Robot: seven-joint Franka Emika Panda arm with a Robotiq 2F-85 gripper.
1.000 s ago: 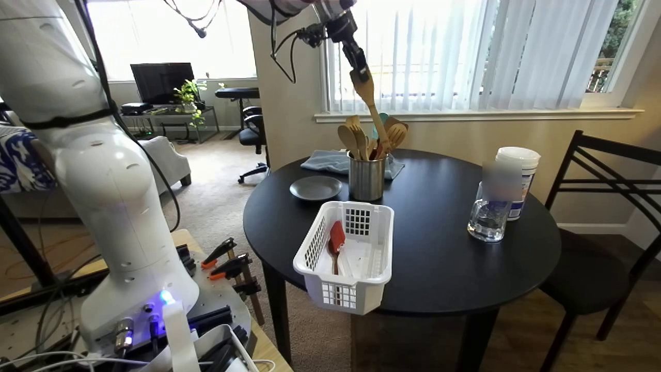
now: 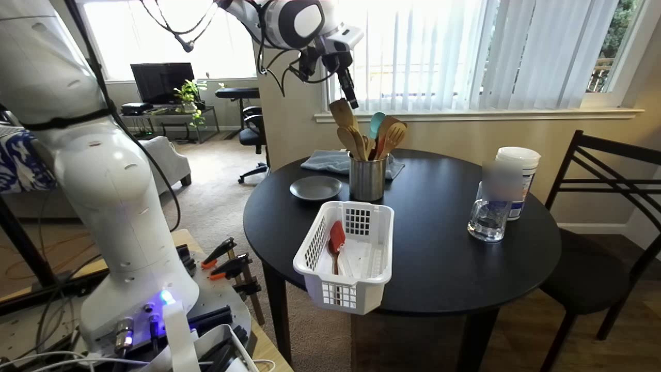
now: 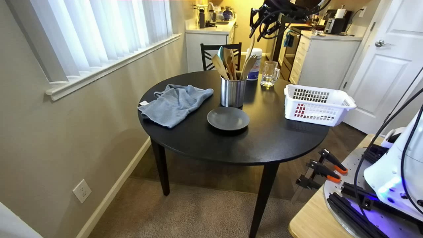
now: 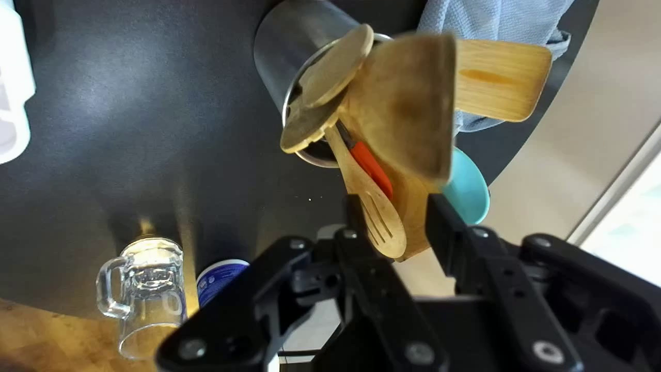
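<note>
A steel canister (image 2: pixel 367 180) full of kitchen utensils stands on the black table. Tallest among them is a wooden spatula (image 2: pixel 341 114), its blade large and near the camera in the wrist view (image 4: pixel 403 105). Around it lean several wooden spoons, a slotted wooden fork (image 4: pixel 375 214), a red-handled tool (image 4: pixel 372 168) and a turquoise utensil (image 4: pixel 468 189). My gripper is over the canister with its fingers apart. The fork shows through the gap, and I see nothing gripped. In exterior view 1 the gripper (image 2: pixel 353 104) is close beside the spatula's top; contact cannot be told.
A white basket (image 2: pixel 379 263) holding a red-headed spatula (image 2: pixel 336 236) sits at the near edge. Close to the canister are a grey plate (image 2: pixel 315 188) and a blue-grey cloth (image 3: pixel 176 103). A glass mug (image 2: pixel 486 223) and white tub (image 2: pixel 523 162) stand far right. Mid-table is bare.
A second ago the wooden spatula stood higher, its top at my gripper's fingertips, tilted the same way. Now it sits lower in the canister, leaning left, and my gripper has tilted and moved slightly lower.
</note>
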